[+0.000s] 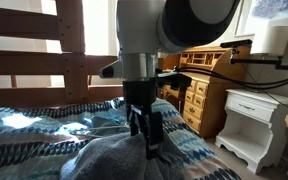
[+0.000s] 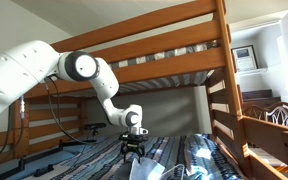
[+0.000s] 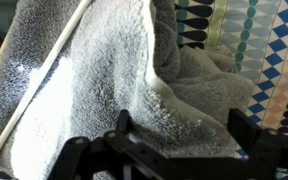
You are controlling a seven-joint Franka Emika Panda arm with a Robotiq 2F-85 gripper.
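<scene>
A grey towel (image 1: pixel 109 160) lies bunched on the patterned bedspread, and in the wrist view the towel (image 3: pixel 89 85) fills most of the picture, with a pale ridge running down its middle. My gripper (image 1: pixel 144 138) points down right at the towel's raised part. Its dark fingers (image 3: pixel 259 138) stand wide apart over the cloth in the wrist view. The fingers are open, with a fold of towel below and between them; whether they touch it I cannot tell. A thin white rod or cord (image 3: pixel 46 68) crosses the towel's left side.
The bedspread (image 1: pixel 34 150) spreads around the towel. A wooden bed rail (image 1: pixel 29 95) runs behind, and an upper bunk (image 2: pixel 149 62) hangs over the arm. Off the bed's right side stand a white nightstand (image 1: pixel 246 120) and a wooden desk (image 1: pixel 196 95).
</scene>
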